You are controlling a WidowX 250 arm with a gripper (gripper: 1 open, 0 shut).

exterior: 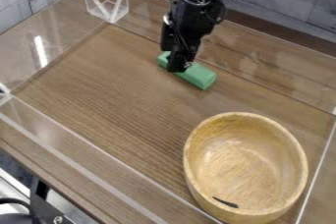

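Note:
A green rectangular block [195, 76] lies on the wooden surface near the middle of the view. The black gripper [175, 49] hangs from the top over the block's upper-left end, its fingers pointing down close to it. Whether the fingers touch the block, and how far apart they stand, is hard to make out.
A large tan wooden bowl [246, 164] sits at the lower right. A clear plastic piece [108, 4] is at the back left. The wooden surface [92, 100] is otherwise clear on the left and middle, with edges at left and right.

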